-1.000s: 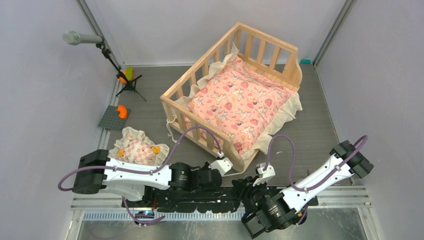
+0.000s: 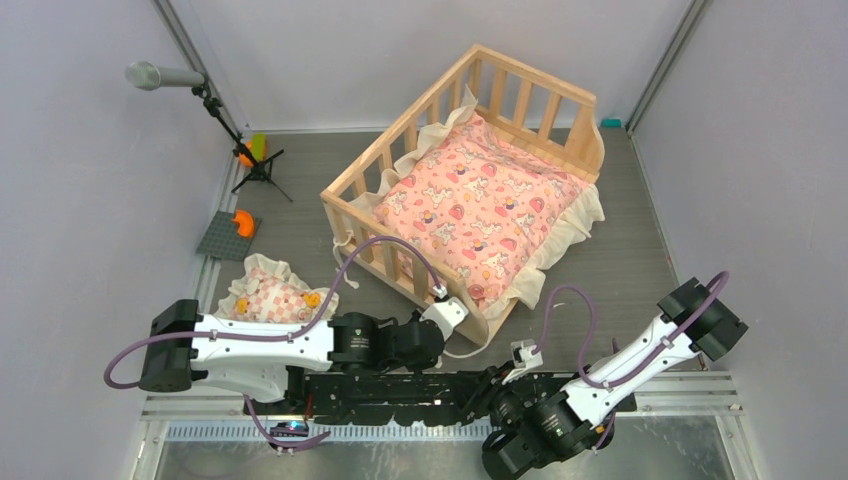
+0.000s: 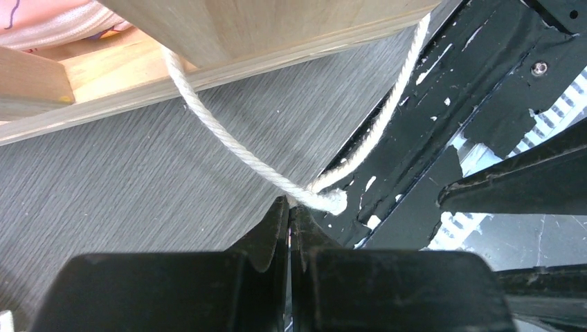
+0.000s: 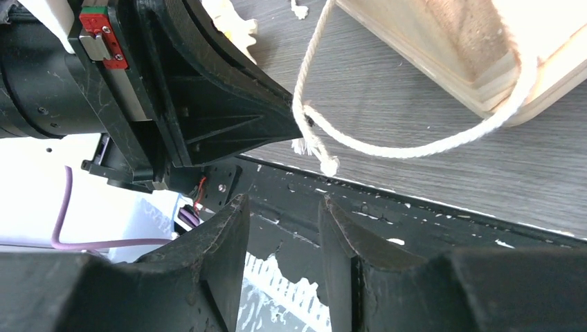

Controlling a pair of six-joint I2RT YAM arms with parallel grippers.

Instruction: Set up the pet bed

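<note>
The wooden pet bed (image 2: 349,210) holds a pink patterned cushion (image 2: 470,200) with cream ruffles. A white rope (image 3: 228,138) hangs in a loop from the bed's front corner. My left gripper is shut at the knotted, frayed rope end; whether it pinches any rope is unclear. In the right wrist view, the rope (image 4: 415,151) runs to the left gripper's fingertips, below the bed's corner. My right gripper stands open, facing that rope end from nearby, with nothing between its fingers.
A small checked pillow (image 2: 275,295) lies left of the bed. A microphone stand (image 2: 258,168), a grey plate (image 2: 220,237) and orange pieces sit along the left side. Floor is free right of the bed. A black edge (image 4: 443,221) runs along the front.
My left gripper has shifted slightly right along the bed's front. The right gripper has moved a little down and left. The bed and cushion are unchanged.
</note>
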